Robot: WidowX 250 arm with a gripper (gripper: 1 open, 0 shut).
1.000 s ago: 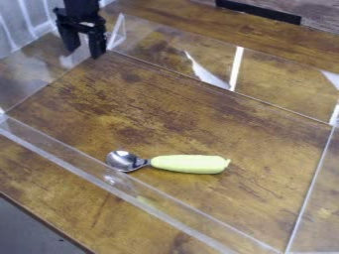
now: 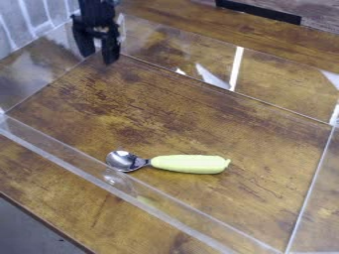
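Note:
A spoon with a pale yellow-green handle [image 2: 188, 164] and a silver bowl [image 2: 125, 160] lies on the wooden floor of a clear-walled enclosure, in the lower middle of the view. The black gripper [image 2: 98, 40] is at the top left, far behind the spoon and well apart from it. Its fingers are open, with a gap between them.
Clear plastic walls [image 2: 284, 99] border the wooden work area on all sides. The floor between gripper and spoon is bare. A dark strip [image 2: 259, 14] runs along the back at the top right.
The gripper has shifted a little to the right from where it was a second ago. The spoon lies in the same place.

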